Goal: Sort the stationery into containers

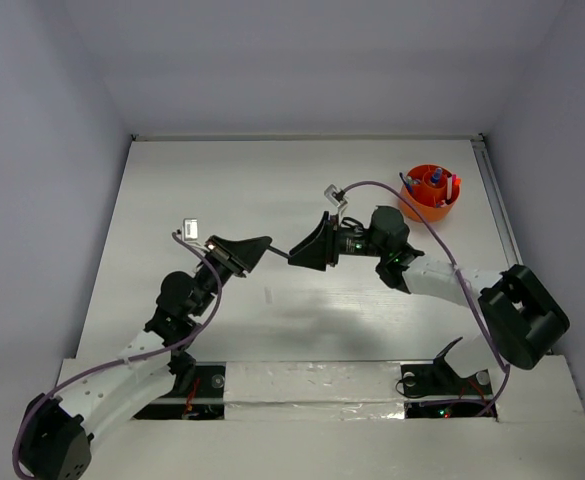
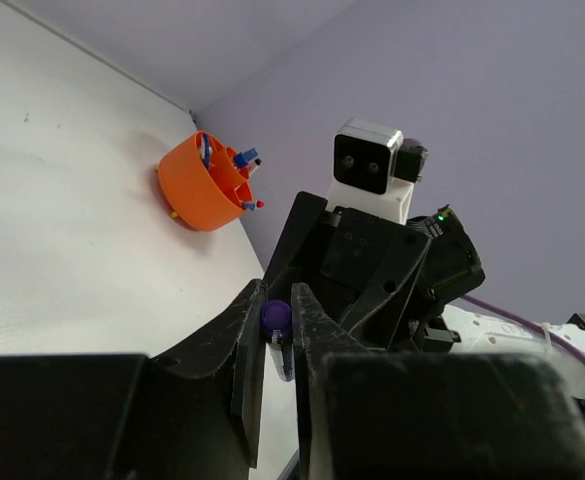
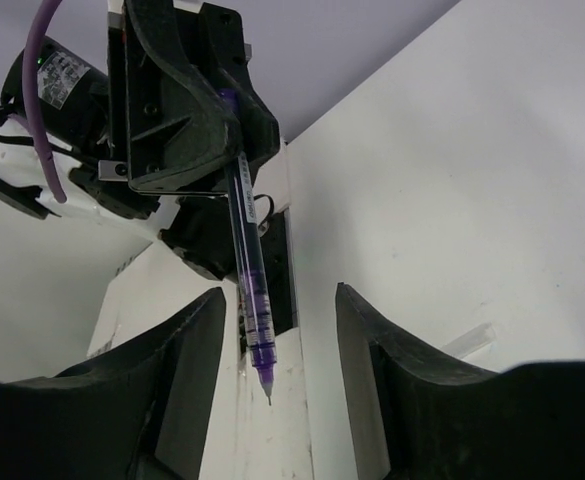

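A slim pen with purple ends is held level in my left gripper point(image 1: 265, 245), which is shut on it; its purple end point(image 2: 276, 318) shows between those fingers in the left wrist view. My right gripper point(image 1: 303, 251) faces it from the right, part open, its fingertips either side of the pen's free tip in the right wrist view, with a gap around it. An orange round container point(image 1: 424, 206) point(image 2: 184, 185) at the back right holds several pens and other items.
The white table point(image 1: 202, 170) is otherwise clear across the back and left. A faint clear strip point(image 3: 469, 340) lies on the table beneath the grippers. Walls border the table at the back and sides.
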